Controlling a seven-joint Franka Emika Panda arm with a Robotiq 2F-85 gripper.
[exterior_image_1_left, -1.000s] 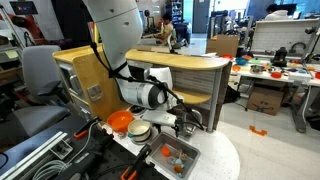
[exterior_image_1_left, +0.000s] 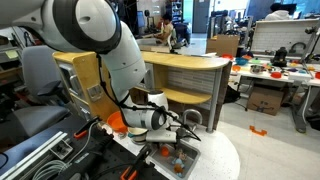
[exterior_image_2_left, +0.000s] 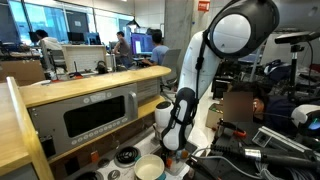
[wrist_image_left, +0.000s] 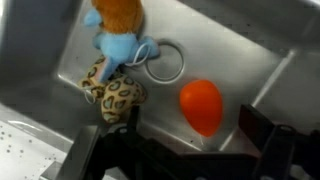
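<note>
In the wrist view an orange, oval object (wrist_image_left: 201, 107) lies on the floor of a grey metal basin (wrist_image_left: 265, 40). A blue plush toy (wrist_image_left: 122, 45) with an orange-brown top and a loop of cord lies to its left, above a leopard-spotted toy (wrist_image_left: 122, 95). My gripper is open, its dark fingers (wrist_image_left: 128, 142) to either side of the orange object and not touching it. In exterior view 1 the gripper is low over the basin's left part; its fingertips are too small there to make out.
An orange bowl (exterior_image_1_left: 119, 121) and pale pots stand left of the basin. In exterior view 2 a white pot (exterior_image_2_left: 150, 166) is close to the gripper. A wooden shelf unit (exterior_image_1_left: 190, 62) rises behind. The white counter (exterior_image_1_left: 225, 150) to the right is clear.
The arm has come down and to the left in exterior view 1, bringing the gripper lower over the basin's left part. The toys show no clear movement.
</note>
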